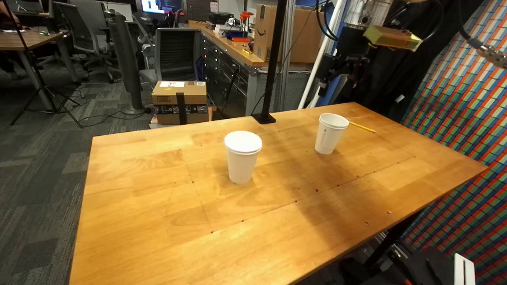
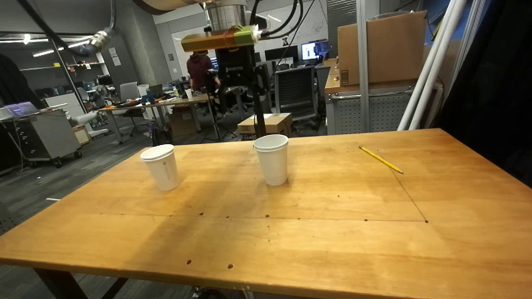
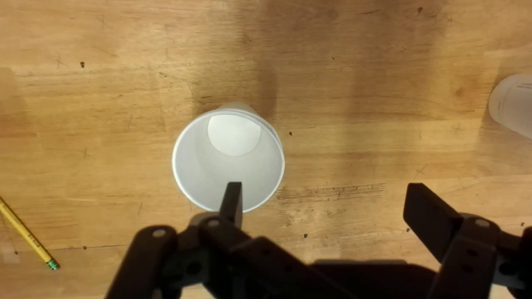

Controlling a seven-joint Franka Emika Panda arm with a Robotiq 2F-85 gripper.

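Note:
Two white paper cups stand upright on the wooden table (image 1: 157, 209). The cup nearer the pencil (image 1: 328, 137) is empty inside, as its open mouth shows in the wrist view (image 3: 234, 134). Farther from the pencil is the other cup (image 1: 241, 164), cut off by the right edge of the wrist view (image 3: 516, 104). My gripper is open and holds nothing. It hangs well above the tabletop, clear of both cups in the second exterior view. From the wrist, its left fingertip overlaps the near rim of the pencil-side cup.
A yellow pencil (image 2: 380, 159) lies on the table beyond the nearer cup. A black post (image 1: 271, 71) rises at the table's back edge. Bare wood lies between the cups and across the front of the table.

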